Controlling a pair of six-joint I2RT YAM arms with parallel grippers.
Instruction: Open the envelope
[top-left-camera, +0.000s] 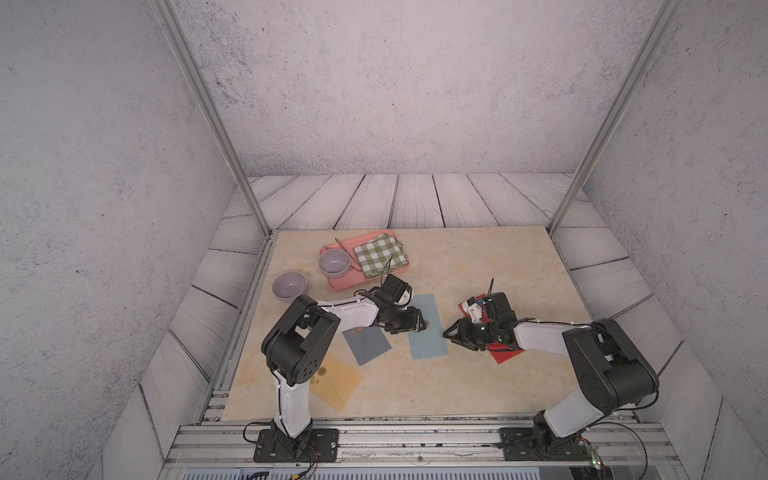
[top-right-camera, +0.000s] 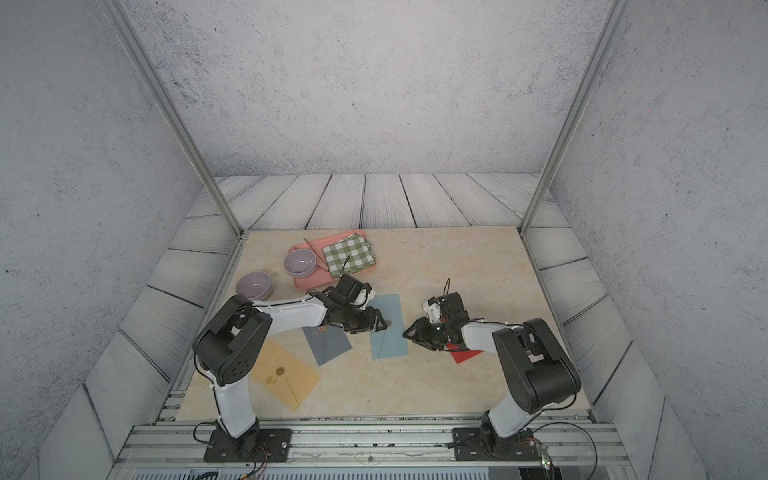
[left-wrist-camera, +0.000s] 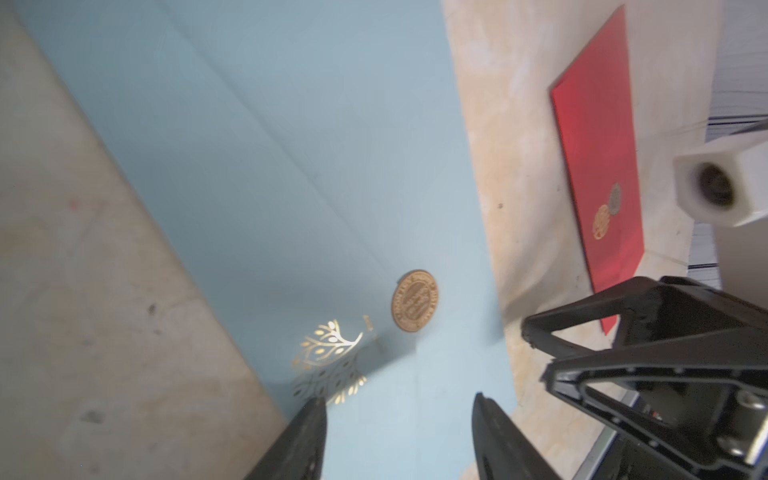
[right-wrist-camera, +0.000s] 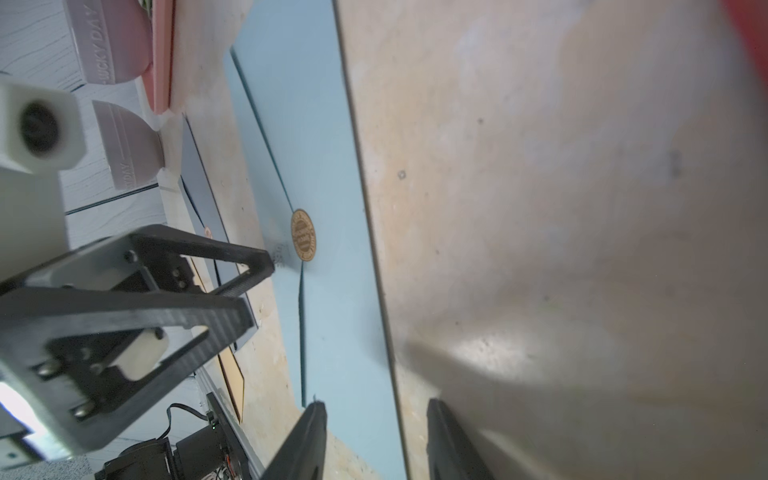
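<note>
A light blue envelope (top-left-camera: 430, 345) lies flat in the middle of the table, its flap closed under a round bronze seal (left-wrist-camera: 415, 300). Over its left part hovers my left gripper (top-left-camera: 421, 321), fingers (left-wrist-camera: 297, 444) parted, with only blue paper visible between them in the left wrist view. My right gripper (top-left-camera: 451, 336) is at the envelope's right edge, open; in the right wrist view its fingers (right-wrist-camera: 305, 444) stand on either side of that edge. Whether either gripper touches the paper cannot be told.
A grey envelope (top-left-camera: 368, 345) and a yellow envelope (top-left-camera: 336, 384) lie to the left; a red envelope (top-left-camera: 505, 353) is partly under the right arm. Behind are a pink tray (top-left-camera: 344, 281) with a checked cloth (top-left-camera: 381, 254), and purple bowls (top-left-camera: 289, 285). The back right is clear.
</note>
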